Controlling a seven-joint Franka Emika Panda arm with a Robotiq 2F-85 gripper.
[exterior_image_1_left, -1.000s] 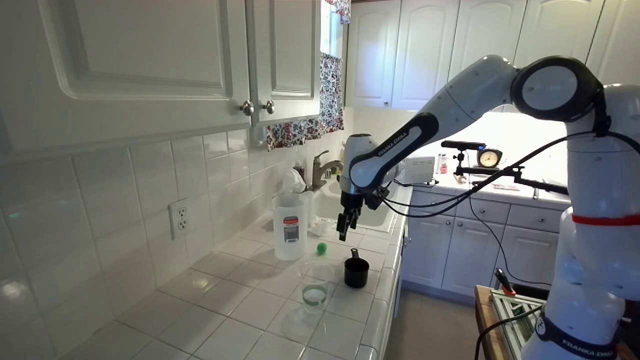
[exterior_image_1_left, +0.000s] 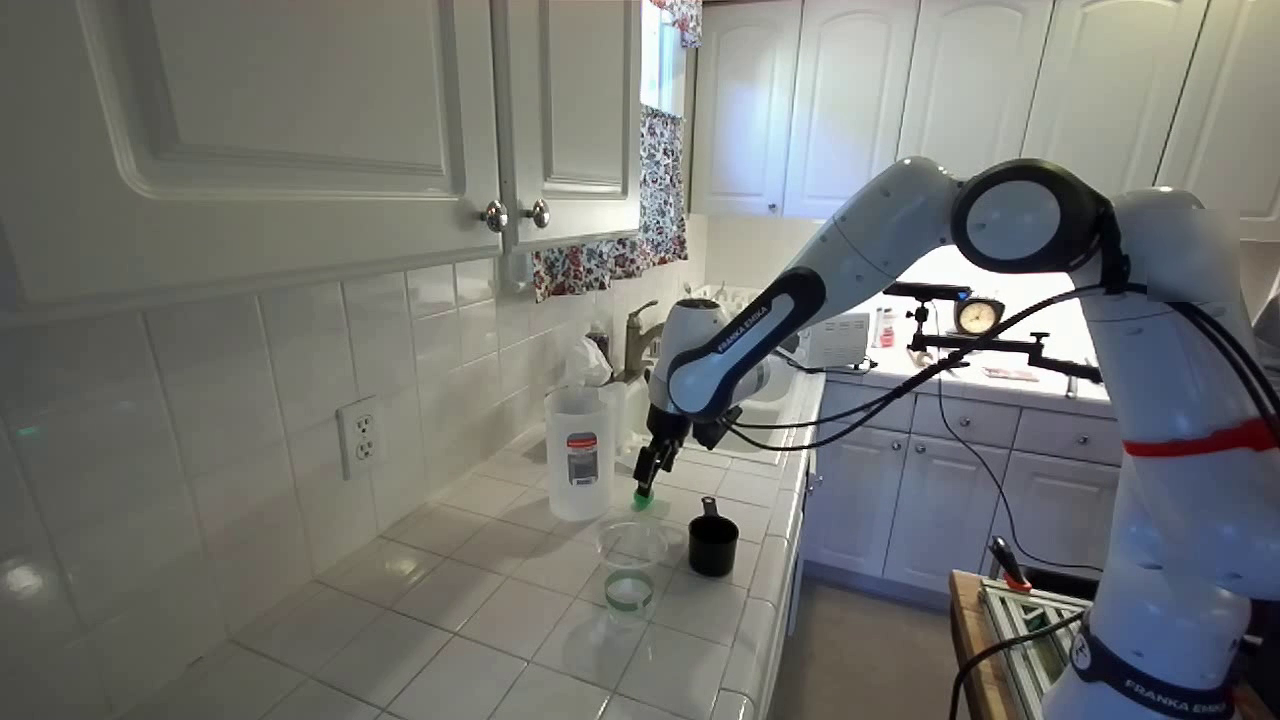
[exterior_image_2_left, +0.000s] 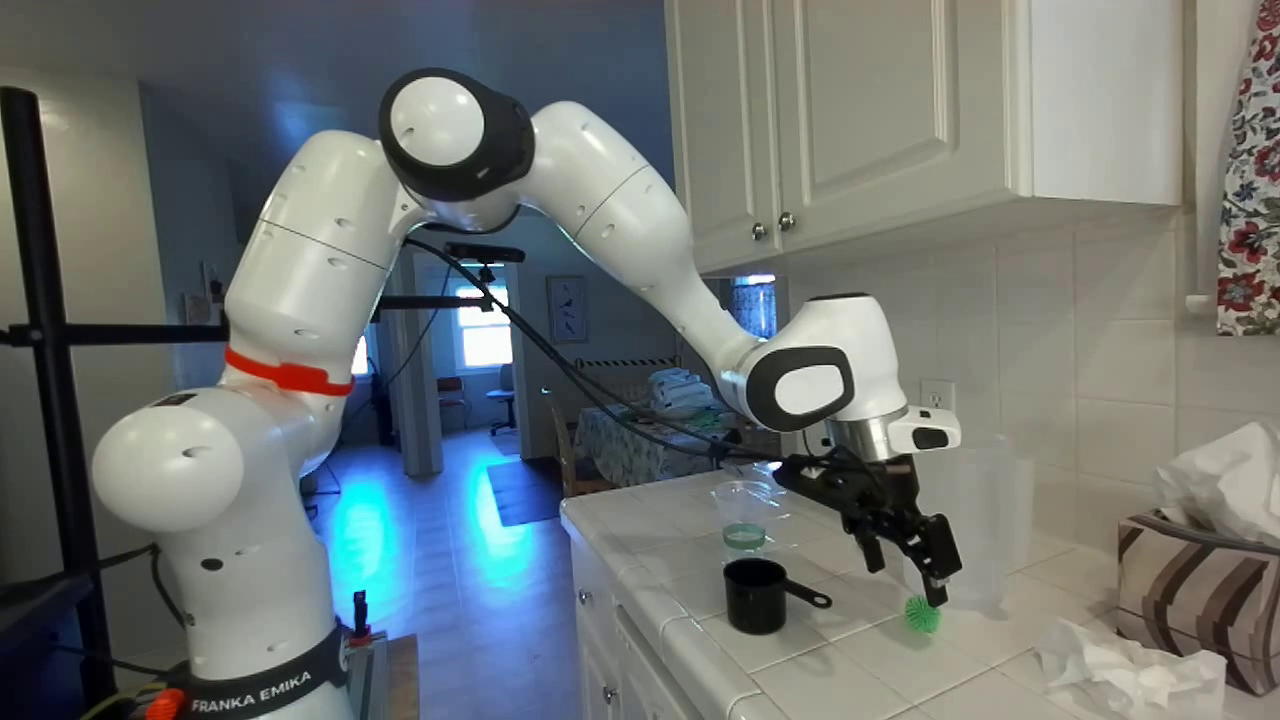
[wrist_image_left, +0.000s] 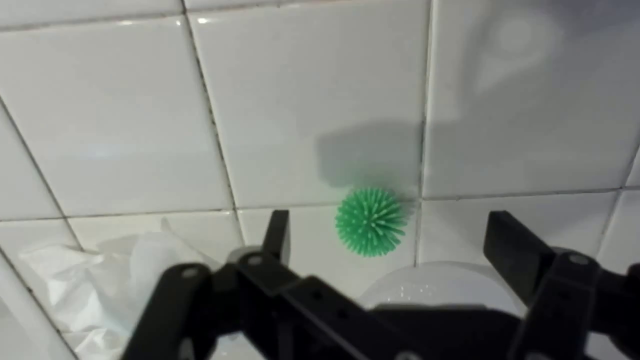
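A small spiky green ball (wrist_image_left: 370, 222) rests on the white tiled counter. In the wrist view it lies between the two widely spread fingers of my open gripper, touching neither. From outside, the gripper (exterior_image_2_left: 918, 576) hangs low and close above the ball (exterior_image_2_left: 923, 616), partly covering it in exterior view 1. Nothing is held. A black measuring cup (exterior_image_1_left: 713, 544) with a handle stands nearer the counter's front edge. Beside it is a clear plastic cup (exterior_image_1_left: 629, 588) with a green band.
A tall translucent pitcher (exterior_image_1_left: 581, 456) stands close by the gripper on the wall side. Crumpled tissue (exterior_image_2_left: 1131, 674) and a striped tissue box (exterior_image_2_left: 1200, 600) sit near the sink end. The counter's left stretch in exterior view 1 is bare.
The arm has reached toward the wall and lowered, bringing my gripper from beyond the measuring cup to the green ball. The ball, cups and pitcher have stayed in place.
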